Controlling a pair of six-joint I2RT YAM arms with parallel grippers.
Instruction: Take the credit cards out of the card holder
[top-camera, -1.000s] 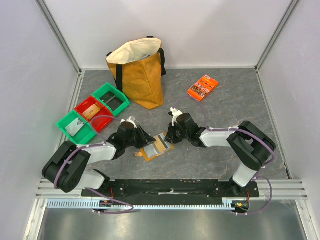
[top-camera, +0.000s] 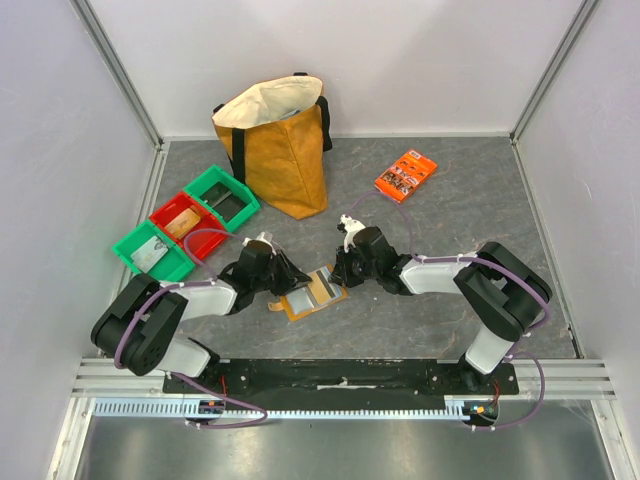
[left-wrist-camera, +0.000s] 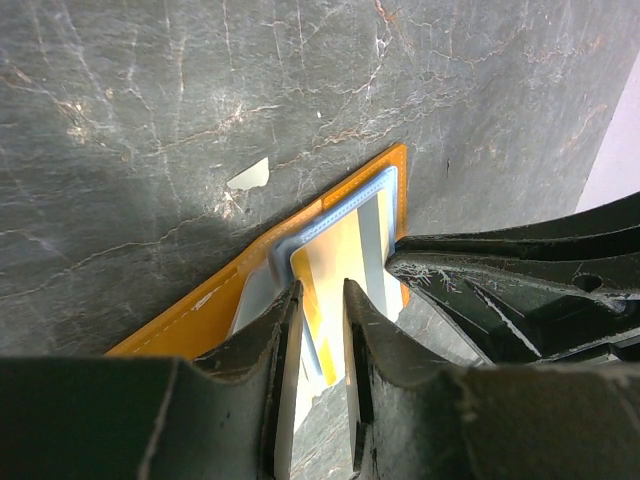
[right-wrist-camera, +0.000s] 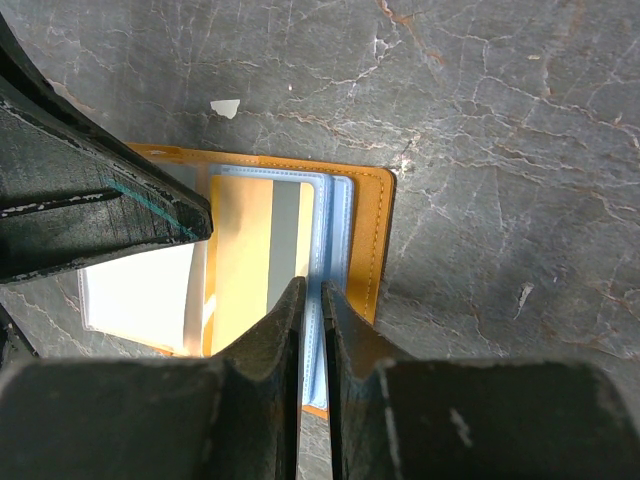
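The orange card holder (top-camera: 293, 315) lies spread on the dark table, between and below both grippers. Its clear sleeves have pale blue edges. A yellow card with a grey stripe (right-wrist-camera: 243, 245) sits inside one sleeve, and a white insert (right-wrist-camera: 135, 295) shows beside it. Over the card's near end, my left gripper is slightly open; card and sleeve show through the gap. My right gripper has a narrower opening, its tips either side of the sleeve's blue edge. Whether they touch the sleeve is unclear. The other arm's dark gripper partly covers the holder in each wrist view.
Green and red trays (top-camera: 127, 247) stand at the left. A mustard bag (top-camera: 290, 165) is at the back, and an orange packet (top-camera: 406, 175) lies at the back right. Table space on the right is clear.
My left arm has shifted slightly over the last second, its gripper a little further right and lower over the holder. The right arm and the holder look nearly unchanged.
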